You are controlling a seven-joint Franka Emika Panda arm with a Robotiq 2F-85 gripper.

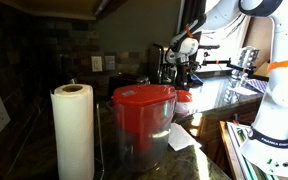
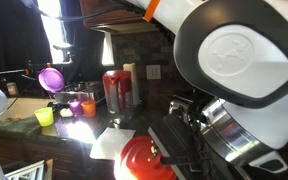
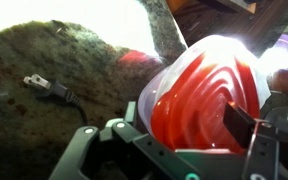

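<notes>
In the wrist view, a container with a red, ridged lid (image 3: 206, 98) and a pale rim lies in front of my gripper. The fingers are open, one finger near each side of the lid, and nothing is clasped between them. Exterior view 1 has my gripper (image 1: 181, 73) at the far end of the counter, above a small red-lidded container (image 1: 184, 104). From the other side, the red lid (image 2: 141, 160) shows beneath the dark gripper, partly cut off by the frame's bottom edge.
A power plug (image 3: 46, 86) with its cord lies on the stone counter. A large red-lidded bin (image 1: 144, 120), a paper towel roll (image 1: 74, 130) and a white sheet (image 1: 182, 137) occupy the nearer counter. Colourful cups (image 2: 87, 106) stand farther along.
</notes>
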